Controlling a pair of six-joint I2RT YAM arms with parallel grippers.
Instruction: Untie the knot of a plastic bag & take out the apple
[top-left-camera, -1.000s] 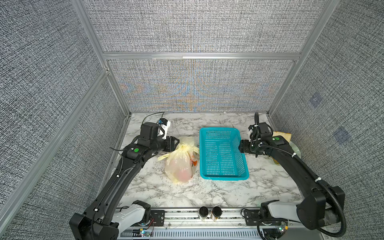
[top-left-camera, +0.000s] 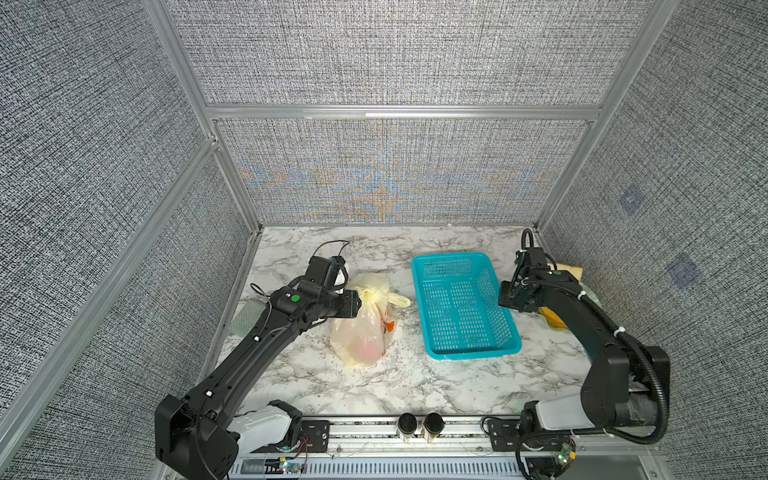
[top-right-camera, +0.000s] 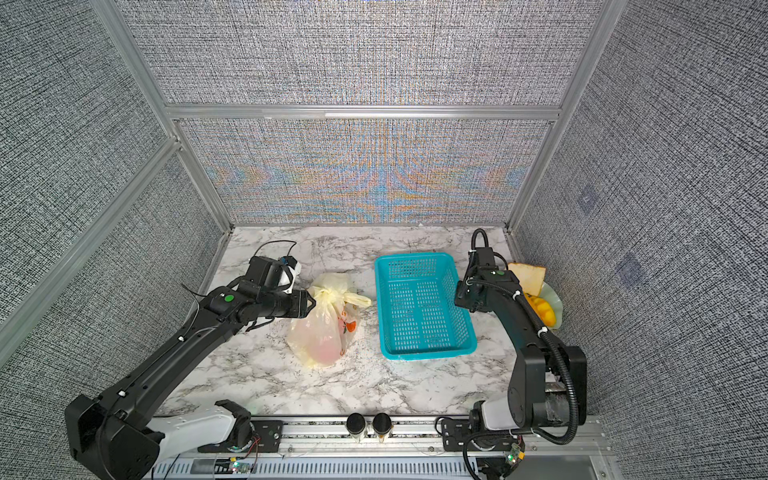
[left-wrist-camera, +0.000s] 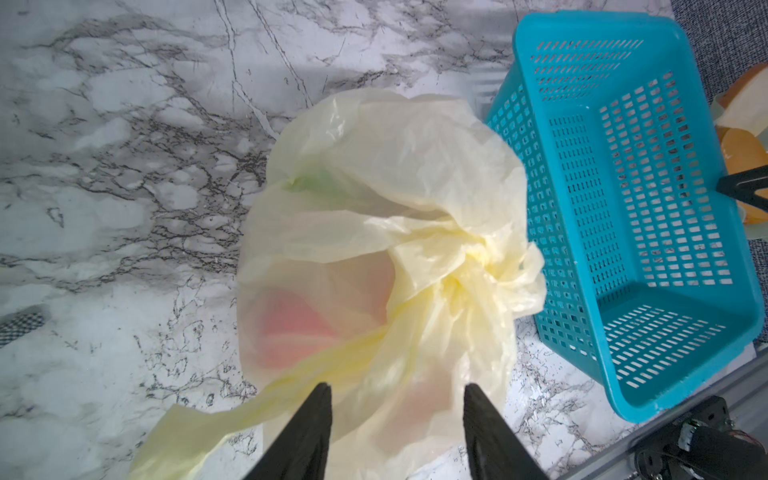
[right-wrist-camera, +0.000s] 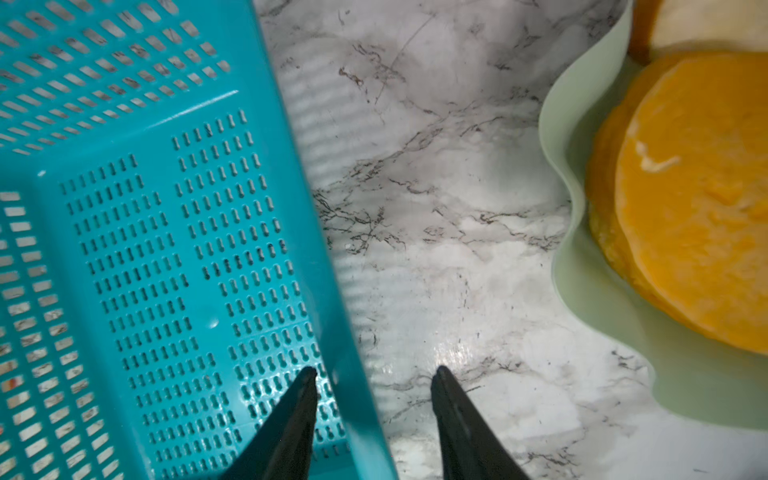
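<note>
A tied, translucent yellow plastic bag (top-left-camera: 360, 332) stands left of the basket, its knot (left-wrist-camera: 473, 264) drawn tight on top. Through the film shows a round reddish shape (left-wrist-camera: 292, 328), probably the apple. One loose tail (left-wrist-camera: 320, 380) of the bag runs to the lower left in the left wrist view. My left gripper is over the bag with its fingers apart; the film lies below them, none visibly pinched. At the right side of the blue basket (top-left-camera: 468, 349), my right gripper has parted fingers, the basket's rim (right-wrist-camera: 336, 320) showing between them.
On the far right, partly behind the right arm, a pale green bowl (right-wrist-camera: 584, 276) holds orange and cream pieces (right-wrist-camera: 704, 192). The basket is empty. Bare marble table (top-left-camera: 384, 240) lies behind the bag and in front of the basket.
The basket has slid right along with my right gripper, widening its gap to the bag. My left gripper moved right and slightly nearer over the bag. A bag tail now sticks out rightward.
</note>
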